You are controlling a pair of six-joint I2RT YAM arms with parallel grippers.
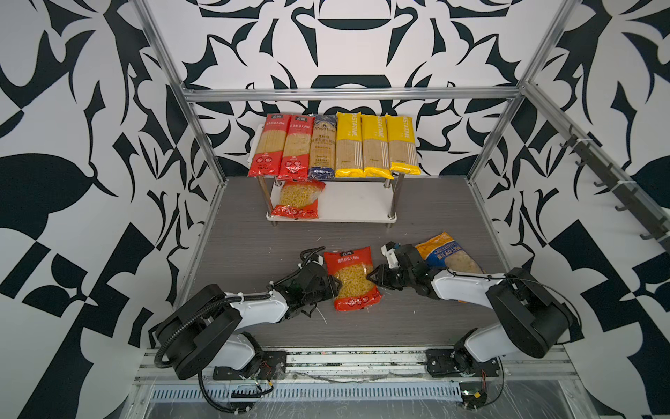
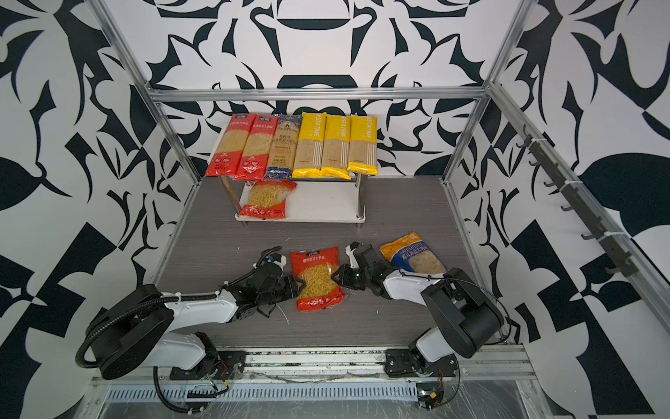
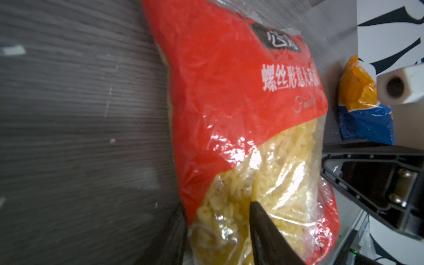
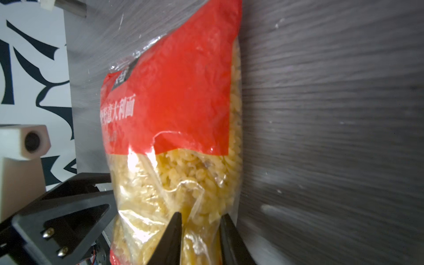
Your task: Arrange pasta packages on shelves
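Note:
A red bag of spiral pasta [image 1: 354, 278] lies on the dark table, between my two grippers. My left gripper [image 1: 335, 285] is at its left side, its fingers around the near edge of the bag in the left wrist view. My right gripper [image 1: 374, 278] is at the opposite side, fingertips against the crinkled bag in the right wrist view. Whether either finger is closed on it I cannot tell. A similar red bag [image 1: 298, 202] sits at the left of the lower shelf [image 1: 356, 202].
The upper shelf holds a row of several red, blue and yellow long packages [image 1: 361, 143]. A yellow-and-blue bag [image 1: 446, 252] lies behind my right arm. The lower shelf's right part is bare, as is the table at the left.

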